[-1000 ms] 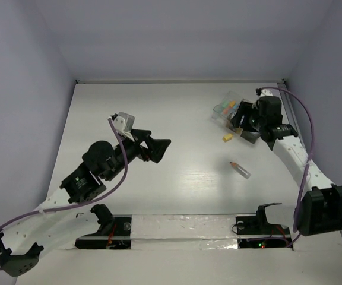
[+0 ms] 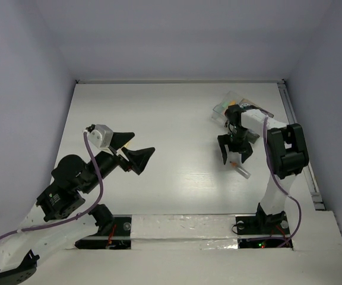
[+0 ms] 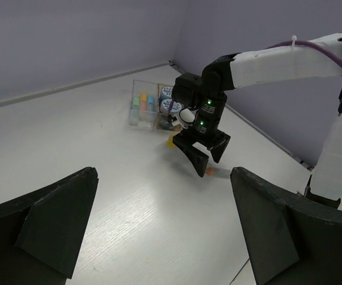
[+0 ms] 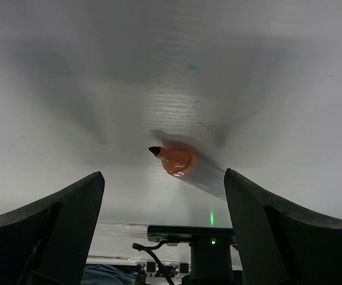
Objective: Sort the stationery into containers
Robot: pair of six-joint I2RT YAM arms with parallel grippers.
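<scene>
An orange-tipped marker with a clear barrel (image 4: pixel 180 163) lies on the table, with my right gripper open just above it, the marker's tip between and beyond its fingers. In the top view that gripper (image 2: pixel 233 145) is over the marker (image 2: pixel 240 170). My left gripper stands open and empty over the left of the table. Clear organizer boxes (image 3: pixel 143 101) at the back right hold coloured items and round things. A yellow piece (image 3: pixel 172 141) lies in front of them, partly hidden by the right arm.
The white table (image 2: pixel 171 119) is mostly clear in the middle. Walls bound it at the back and sides, and the right arm stands close to the right wall (image 2: pixel 325 89).
My right gripper has moved from above the organizer boxes forward and left to over the marker. The left arm has drawn slightly to the lower left.
</scene>
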